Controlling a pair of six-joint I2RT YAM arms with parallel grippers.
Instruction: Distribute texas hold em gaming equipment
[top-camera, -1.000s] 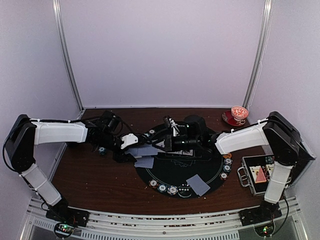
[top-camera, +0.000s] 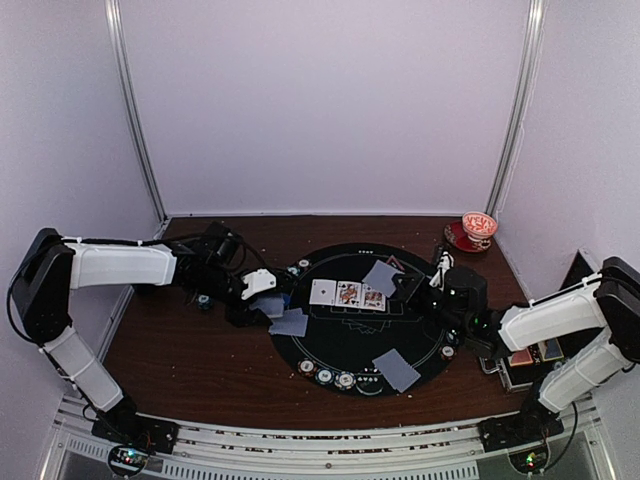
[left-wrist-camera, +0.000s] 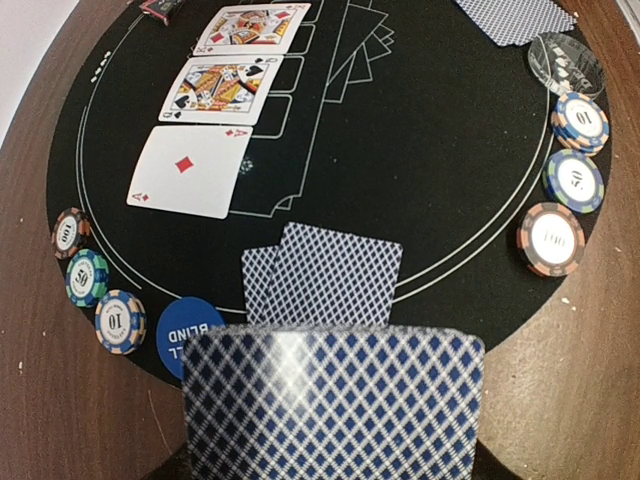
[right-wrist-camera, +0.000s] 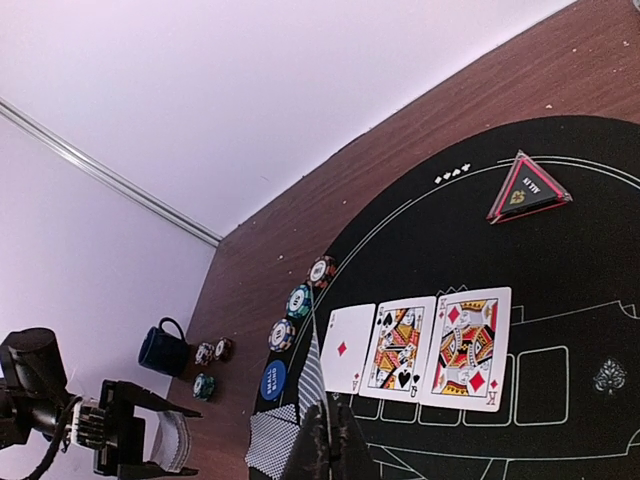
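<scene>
My left gripper (top-camera: 268, 300) is shut on a deck of blue-backed cards (left-wrist-camera: 330, 400), which fills the bottom of the left wrist view and hides the fingertips there. The right gripper (top-camera: 402, 284) is shut on a single card (top-camera: 381, 276), seen nearly edge-on in the right wrist view and held above the mat. An ace of diamonds (left-wrist-camera: 188, 170), queen of spades (left-wrist-camera: 218, 90) and king of diamonds (right-wrist-camera: 468, 350) lie face up in a row. Two overlapping face-down cards (left-wrist-camera: 340, 270) lie near the left gripper; more face-down cards (top-camera: 396, 370) lie at the mat's front.
Chips (left-wrist-camera: 552, 240) and a blue blind button (right-wrist-camera: 273, 380) line the black mat (top-camera: 340, 375). A triangular all-in marker (right-wrist-camera: 528, 190) sits on the mat's far side. A cup (top-camera: 479, 226) on a saucer, an open case (top-camera: 520, 375) and a dark mug (right-wrist-camera: 163, 348) stand outside it.
My right gripper has moved right from beside the left gripper's deck, carrying a card across the face-up row. The left arm stays where it was.
</scene>
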